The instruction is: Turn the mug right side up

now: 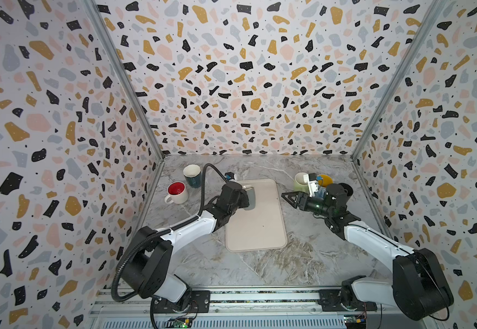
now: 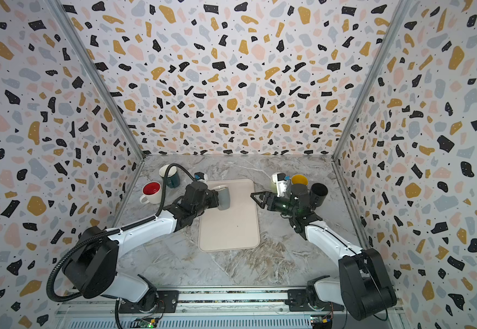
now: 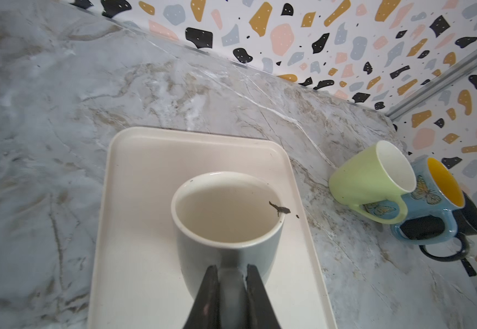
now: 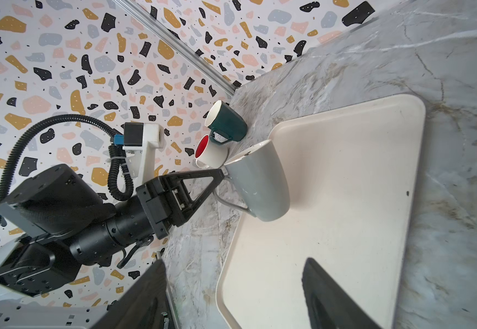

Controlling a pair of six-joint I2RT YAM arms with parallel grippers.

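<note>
A grey mug (image 4: 263, 181) with a cream inside has its mouth facing up, leaning somewhat toward my left arm in the right wrist view. My left gripper is shut on its handle (image 4: 230, 204). Looking from the left wrist view, I see into the open mug (image 3: 227, 211) above the cream tray, its handle between the left fingers. Whether the mug's base touches the tray (image 4: 353, 219) cannot be made out. My right gripper (image 1: 291, 200) stands open and empty, right of the mug and apart from it.
Teal (image 1: 193, 176) and red-lined white (image 1: 177, 193) mugs stand at the left. Near the right arm are a green mug (image 3: 367, 178), a blue mug with yellow inside (image 3: 435, 192) and a black mug (image 3: 471, 216). The tray's front half is clear.
</note>
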